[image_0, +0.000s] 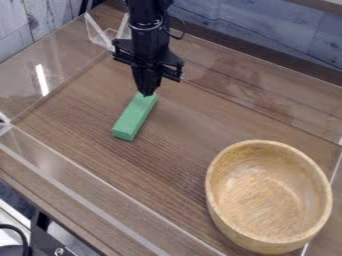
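A green rectangular block (134, 117) lies flat on the wooden table, left of centre. Just above its upper end, the black gripper (150, 78) hangs from the arm at the top, its tip pointing down and shut, with nothing visible held.
A large light wooden bowl (267, 195) fills the lower right. The wooden table surface (80, 150) is clear around the block and in the upper right. Clear plastic strips lie at the left and top edges, and a cable shows at the bottom left corner.
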